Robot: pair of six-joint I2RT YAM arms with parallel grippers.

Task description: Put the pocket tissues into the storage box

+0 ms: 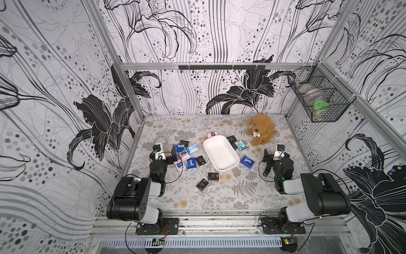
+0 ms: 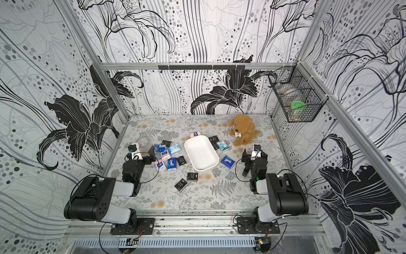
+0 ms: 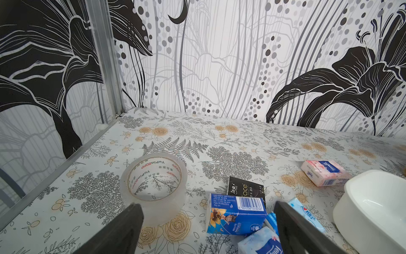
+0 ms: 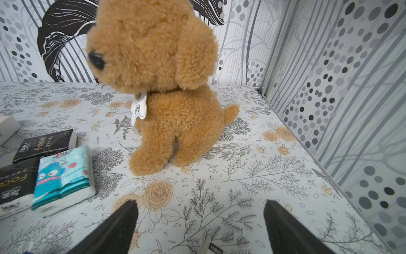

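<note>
The white storage box (image 1: 221,153) stands empty in the middle of the table. Left of it lies a cluster of tissue packs, among them a dark blue pack (image 1: 191,163), a light blue pack (image 1: 192,148) and a black pack (image 1: 200,160). Two black packs (image 1: 213,177) rest in front of the box. To its right are a blue pack (image 1: 247,161) and a teal pack (image 4: 63,177); a pink pack (image 3: 324,172) sits behind it. My left gripper is open beside the cluster, empty. Beside a small black object on the right, my right gripper also stands open and empty.
A brown plush dog (image 4: 177,93) sits at the back right. A clear tape roll (image 3: 154,186) lies at the left, near the left gripper. The black wire basket (image 1: 323,97) hangs on the right wall. Front and back table areas are mostly clear.
</note>
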